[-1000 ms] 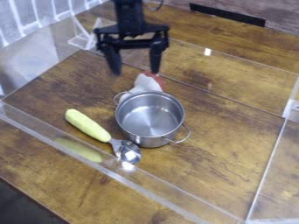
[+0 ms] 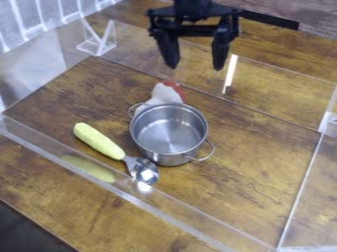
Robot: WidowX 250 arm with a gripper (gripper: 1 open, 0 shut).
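My black gripper (image 2: 192,51) hangs open at the top centre, blurred, with nothing visible between its fingers, above and behind the steel pot. The pot (image 2: 168,129) stands empty on the wooden surface, with a handle on each side. Behind it lies a small pale and red object (image 2: 166,94), partly hidden by the pot. A shiny metal spoon with a pale yellow handle (image 2: 99,139) lies to the left front of the pot.
Clear plastic walls (image 2: 316,182) surround the work area. A white brick wall (image 2: 42,20) is at the back left. The wooden surface (image 2: 250,177) right of the pot is free.
My gripper has moved to the right and a little upward from the upper left of the middle. The objects on the surface have not moved.
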